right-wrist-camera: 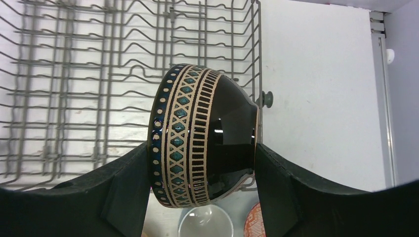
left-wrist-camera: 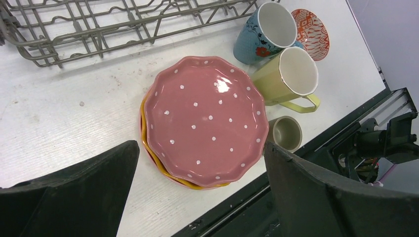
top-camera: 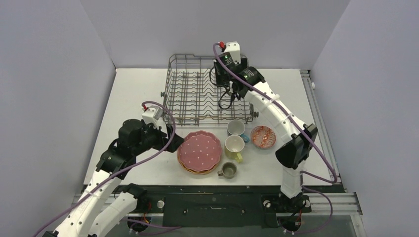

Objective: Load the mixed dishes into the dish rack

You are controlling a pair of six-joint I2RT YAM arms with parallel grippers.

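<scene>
A black bowl (right-wrist-camera: 232, 136) with a gold-and-teal patterned band is turned on its side between the fingers of my right gripper, which is shut on it. The wire dish rack (right-wrist-camera: 106, 94) lies beneath the bowl; from above, the right arm hides the bowl. My left gripper stands open over the pink dotted plate (left-wrist-camera: 212, 128), its fingers empty. That plate tops a stack. To the right are a blue flowered cup (left-wrist-camera: 247, 42), a yellow mug (left-wrist-camera: 269, 79), a small grey-green cup (left-wrist-camera: 287, 133) and an orange patterned bowl (left-wrist-camera: 314, 37).
The rack's left and middle parts look empty from above. The white table (top-camera: 131, 94) has clear room to the left of the rack, and also to its right. Side walls (top-camera: 370, 98) close in the workspace.
</scene>
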